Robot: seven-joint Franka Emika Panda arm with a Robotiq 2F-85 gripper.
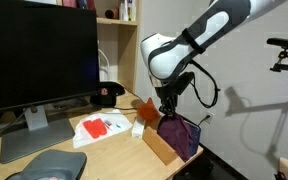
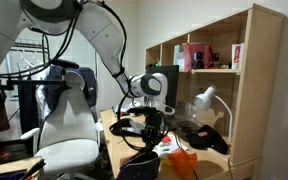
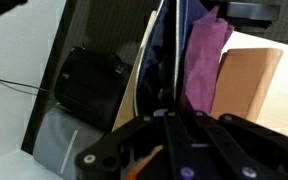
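A dark cloth, purple on one side and navy on the other, hangs in folds below my gripper. In exterior view 1 the cloth point(image 1: 179, 134) lies across a brown cardboard box point(image 1: 161, 149) at the table's right edge. My gripper point(image 1: 168, 109) is just above it, fingers shut on the cloth. The wrist view has the purple cloth point(image 3: 203, 60) running down to the gripper, beside the cardboard point(image 3: 250, 75). Most of the box's inside is hidden by the cloth.
Left of the box lie a white bag with a red patch point(image 1: 97, 127) and an orange item point(image 1: 147, 110). A large monitor point(image 1: 39, 60) stands further left. A white office chair point(image 2: 69, 130) is beside the table. Bare tabletop point(image 1: 119, 160) shows in front.
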